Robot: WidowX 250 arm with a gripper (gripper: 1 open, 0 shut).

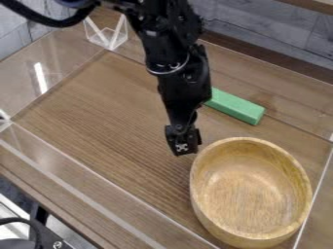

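My black gripper (182, 136) hangs from the arm over the middle of the wooden surface, pointing down just above and left of the rim of a large tan bowl (247, 209). Its fingers are dark and small in the view, and I see nothing clearly held between them. A green block (235, 106) lies behind the gripper to the right, partly beside the arm.
The wooden surface (85, 131) is clear to the left. A white wire object (107, 31) stands at the back left. A wall and wooden ledge run along the back, and dark cables lie at the lower left corner.
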